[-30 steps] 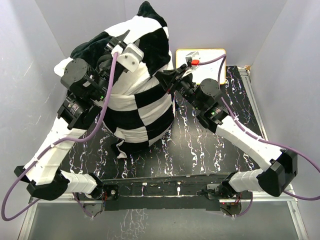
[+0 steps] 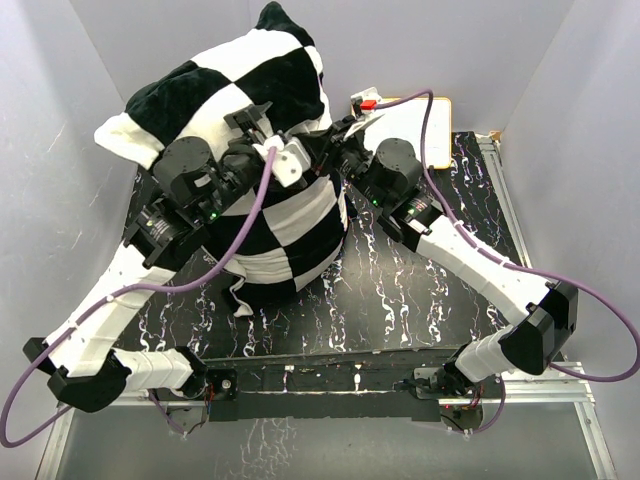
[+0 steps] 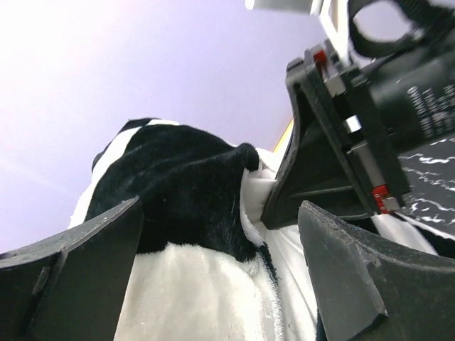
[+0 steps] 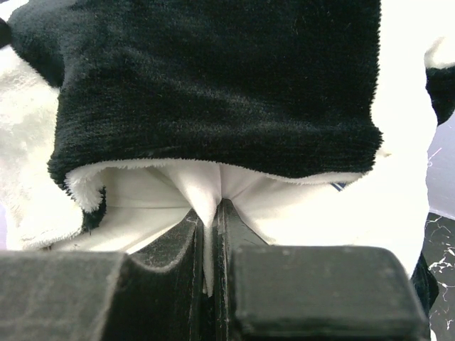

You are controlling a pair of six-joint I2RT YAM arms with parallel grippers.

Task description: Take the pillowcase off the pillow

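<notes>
The black-and-white checkered pillow in its fuzzy case (image 2: 280,232) stands upright at the back left of the mat, both arms reaching to its upper part. My right gripper is shut on white cloth, pinched just below a black fuzzy hem. In the left wrist view my left gripper is part open over a white and black fold of the pillowcase (image 3: 178,185), beside the right gripper's dark body. In the top view the two grippers meet at the pillow's upper right, and their fingertips are largely hidden.
A white board with a yellow edge (image 2: 435,125) lies at the back right, behind the right arm. The dark marble-patterned mat (image 2: 410,300) is bare at the front and right. Pale walls enclose the back and both sides.
Compared with a second ago, my left gripper has moved down and right toward the right one. My right gripper has moved up and left into the cloth. The pillow's top has shifted left.
</notes>
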